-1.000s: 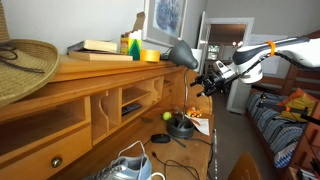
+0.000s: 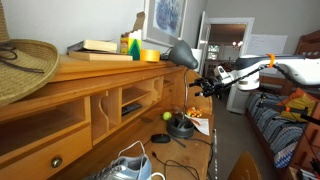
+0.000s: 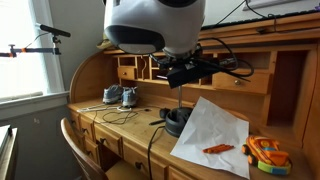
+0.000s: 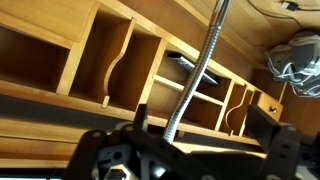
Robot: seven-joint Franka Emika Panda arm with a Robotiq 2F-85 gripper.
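Observation:
My gripper is open, its two dark fingers wide apart at the lower edge of the wrist view. A silvery gooseneck lamp stem runs across that view and down through the space between the fingers; contact cannot be told. In exterior view 1 the gripper hovers near the dark lamp shade, over the right part of the desk. Exterior view 2 shows the gripper in front of the desk's cubbies, above the round black lamp base.
A white paper carries a red object, with an orange toy beside it. Grey shoes stand at the desk's far end. A mouse, cables and a green ball lie on the desktop. Wooden cubbies line the back.
The forearm has come down in exterior view 1. Near the lamp the gripper's position differs only a little. The desk objects have stayed put.

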